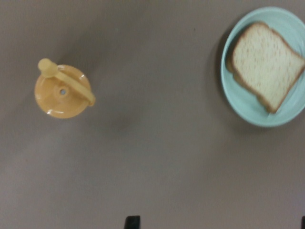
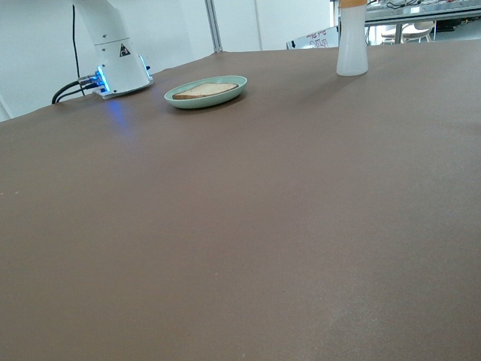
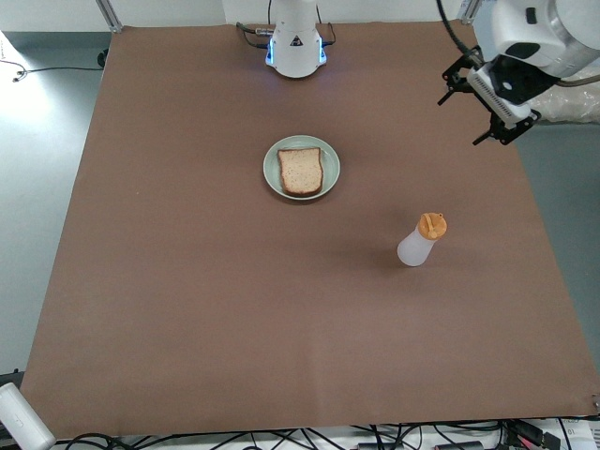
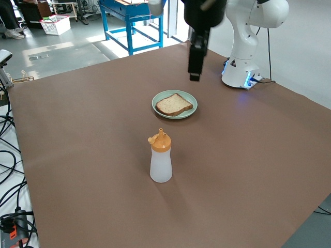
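A slice of bread (image 3: 300,171) lies on a pale green plate (image 3: 270,178) in the middle of the brown table (image 3: 234,300). Nearer the right side stands a translucent white bottle (image 4: 160,164) with an orange cap (image 1: 61,95). My gripper (image 3: 477,121) is raised at the top right in the left camera view, fingers apart, above and away from both things. In the wrist view only the tips of its fingers show at the bottom edge, widely separated, with bare table between them.
A white robot base (image 3: 295,52) with cables stands at the back of the table. Cables and equipment (image 4: 15,227) line one side beyond the edge. The table is otherwise clear.
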